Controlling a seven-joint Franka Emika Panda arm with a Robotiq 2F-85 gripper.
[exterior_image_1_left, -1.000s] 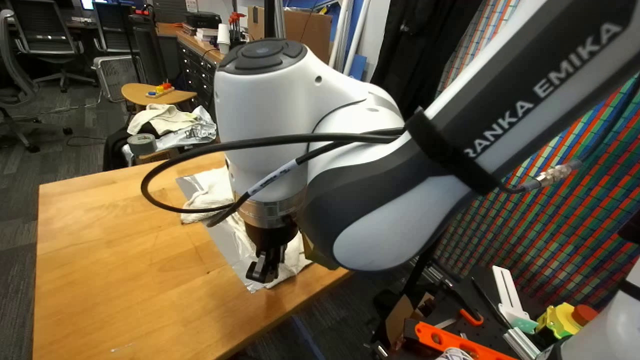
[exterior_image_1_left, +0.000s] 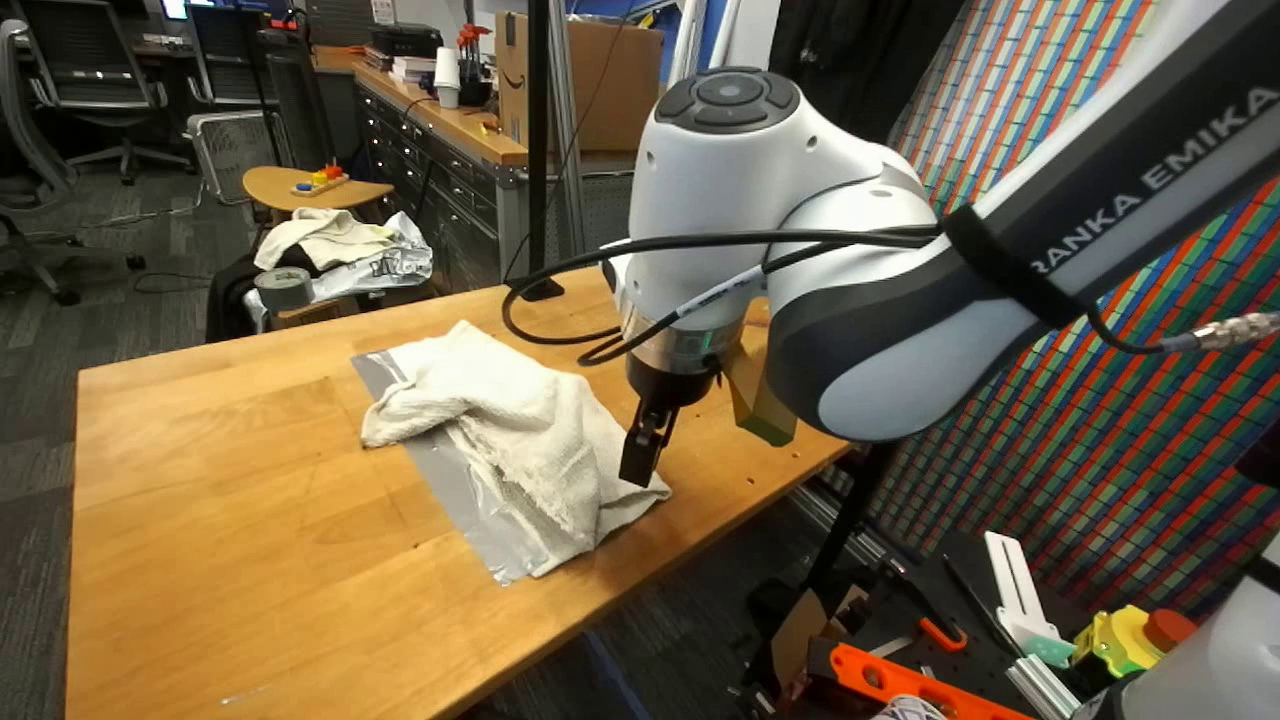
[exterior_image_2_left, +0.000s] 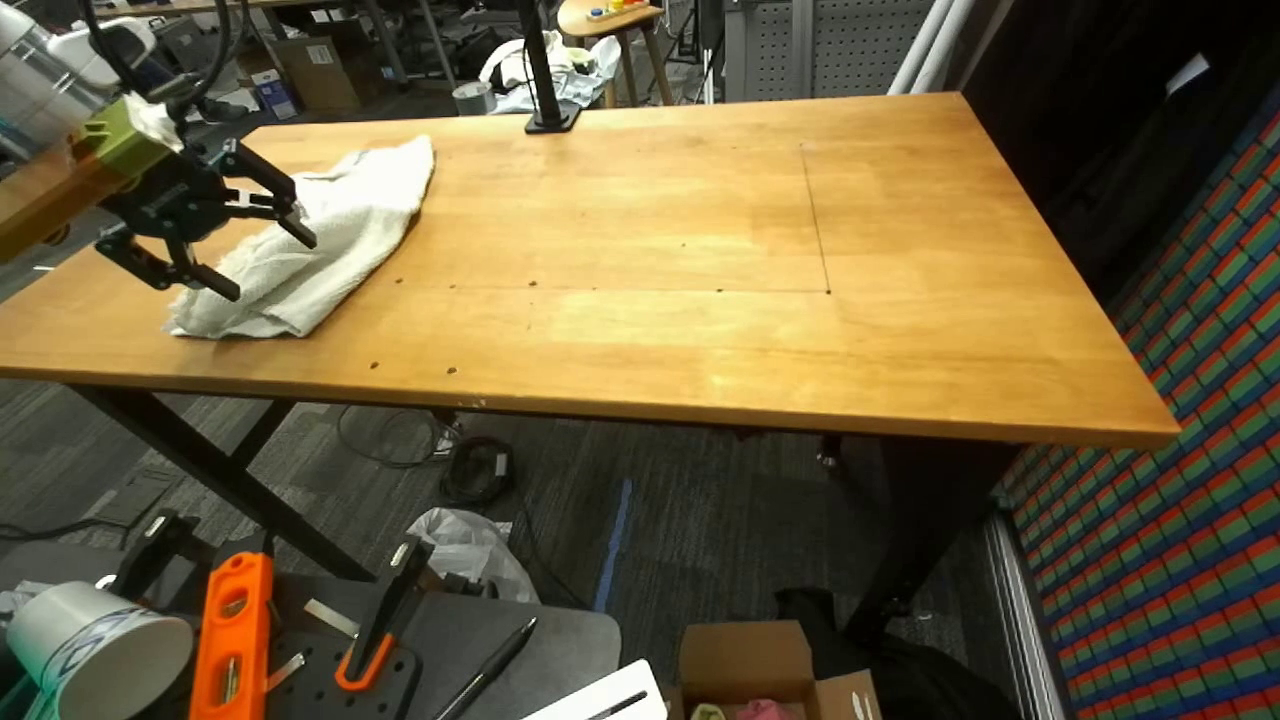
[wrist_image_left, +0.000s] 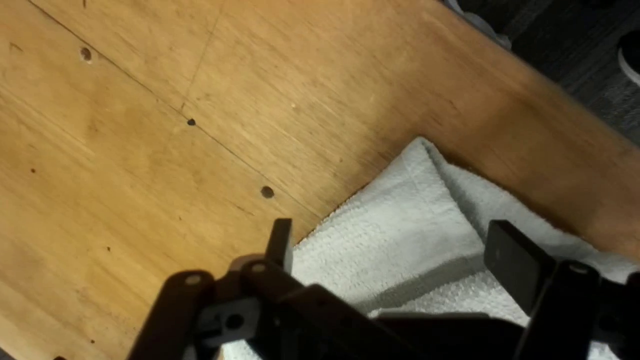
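Observation:
A crumpled white towel (exterior_image_1_left: 528, 414) lies on the wooden table, partly covering a silvery-grey sheet (exterior_image_1_left: 450, 480) that sticks out along one side. In exterior view 1 my gripper (exterior_image_1_left: 639, 466) points down near the towel's right-hand corner. Exterior view 2 shows the gripper (exterior_image_2_left: 266, 262) with its fingers spread above the towel (exterior_image_2_left: 348, 228), nothing between them. From the wrist, the open gripper is over the towel (wrist_image_left: 390, 240), whose folded corner reaches out ahead of the fingertips. The exact height above the cloth is hard to judge.
Bare tabletop (exterior_image_2_left: 660, 240) stretches away on the far side from the arm, free of objects. A black post (exterior_image_2_left: 546, 72) stands at the table's back edge. Beyond the front edge, a side stand holds an orange tool (exterior_image_2_left: 232, 636) and a white cup (exterior_image_2_left: 102, 648).
In exterior view 1 the arm has moved back and to the right, away from the sheet's near end. More of the towel is uncovered; it looks unmoved.

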